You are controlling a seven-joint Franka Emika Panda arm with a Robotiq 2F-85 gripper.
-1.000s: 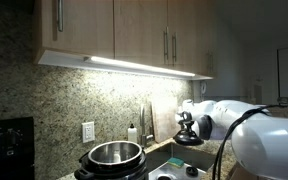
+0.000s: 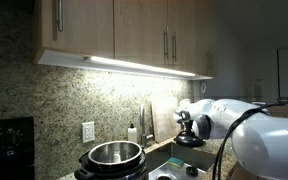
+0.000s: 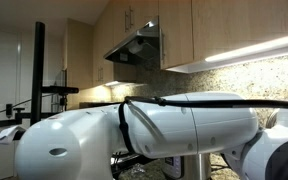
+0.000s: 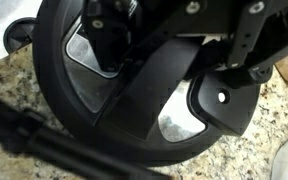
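Note:
A round black pot lid [image 2: 189, 141] is at the far right end of the counter, beside the sink. My gripper [image 2: 190, 122] is directly above it. In the wrist view the lid [image 4: 74, 125] fills the middle, with a raised black handle [image 4: 152, 95] across it and silver panels on both sides. The handle runs up between my dark fingers, and the gripper is shut on it. The fingertips themselves are largely hidden. Whether the lid rests on the counter or hangs just above it is unclear. Exterior view 2 shows mainly the white arm [image 3: 84, 145].
An open pressure cooker [image 2: 116, 156] with a steel inner pot stands in front. Behind it are a soap bottle [image 2: 132, 133] and a faucet [image 2: 144, 125]; the sink [image 2: 160, 157] lies between cooker and lid. Cabinets [image 2: 144, 30] hang overhead.

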